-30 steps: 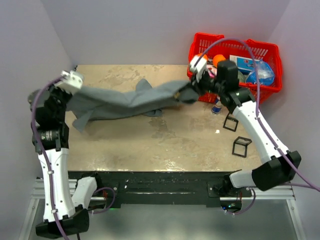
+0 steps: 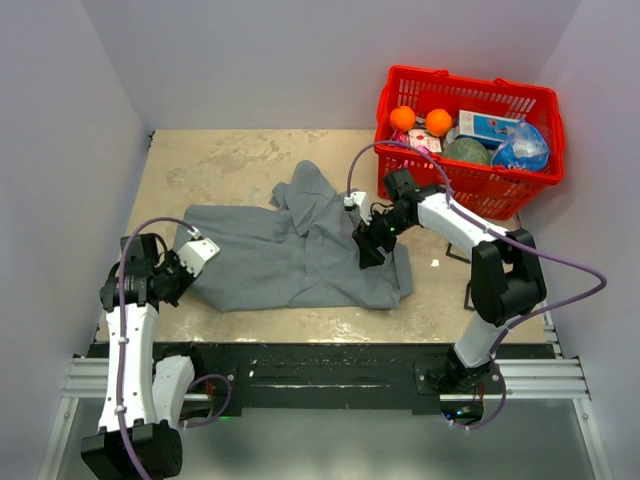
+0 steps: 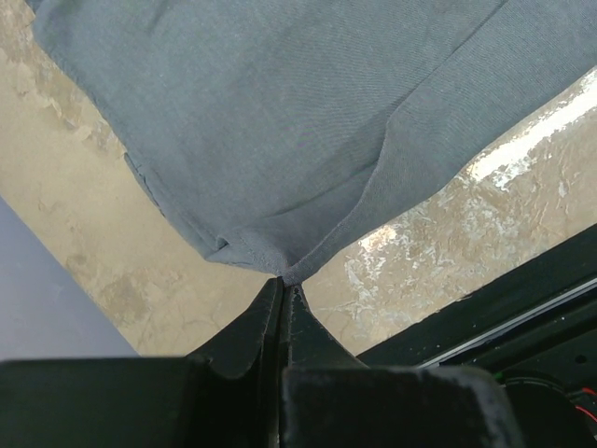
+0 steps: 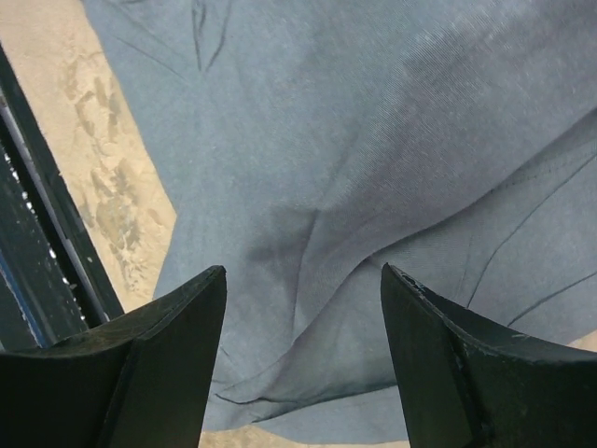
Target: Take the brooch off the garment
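The grey garment (image 2: 260, 255) lies spread on the table, with a bunched fold at its back edge. In the left wrist view, its front left corner gathers to a point at the fingertips of my left gripper, which is shut on that cloth. My right gripper stands open above the garment's right part; cloth (image 4: 270, 219) shows between and beyond its fingers, not gripped. No brooch can be made out in any current view; it may be under the cloth or hidden by the right gripper.
A red basket (image 2: 470, 80) holding oranges (image 2: 439, 122), a blue bag (image 2: 521, 148) and other items stands at the back right. Dark frames lie partly behind the right arm. Bare table (image 2: 210, 160) shows at the back left.
Earlier both arms held the garment stretched up and farther back, a small brownish spot near its right end. Now it lies flat and nearer the front; my right gripper has let go.
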